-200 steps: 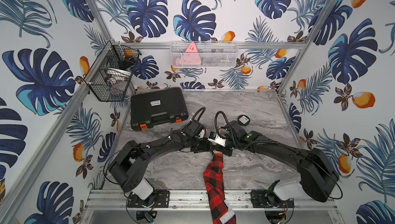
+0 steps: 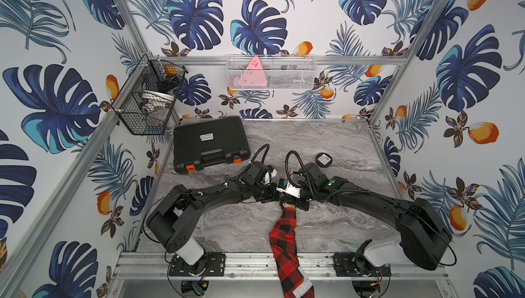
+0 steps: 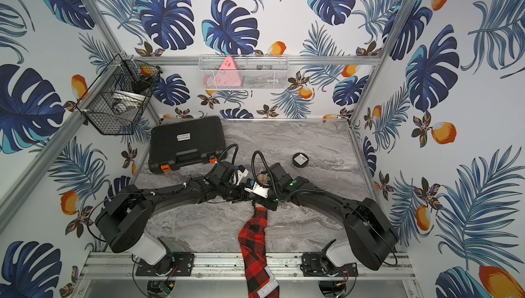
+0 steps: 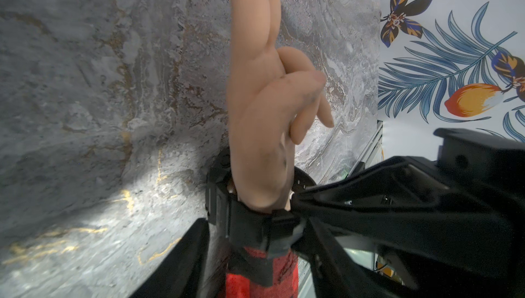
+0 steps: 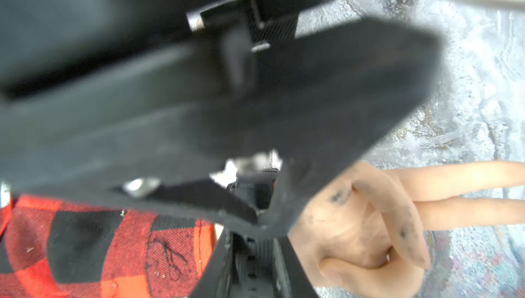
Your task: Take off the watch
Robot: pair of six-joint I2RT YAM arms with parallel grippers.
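A black watch (image 4: 243, 226) circles the wrist of a model hand (image 4: 262, 106) with a red-and-black checked sleeve (image 2: 283, 235). In the left wrist view my left gripper is part open, its blurred fingers spread on both sides of the strap. From the right, my right gripper's dark fingers (image 4: 350, 188) reach the strap's edge. The right wrist view has my right gripper shut on the black strap, seen between its fingertips, with the left gripper's dark body covering much of the view. The watch's face cannot be made out.
A black case (image 2: 210, 142) with orange latches lies at the back left. A round black object (image 2: 323, 159) with a pale label rests at the back right. Wire baskets (image 2: 271, 72) hang on the back and left walls. Bare grey tabletop surrounds both arms.
Both grippers stay close together at the wrist, with only slight shifts of the arms. The sleeve has moved a touch to the left.
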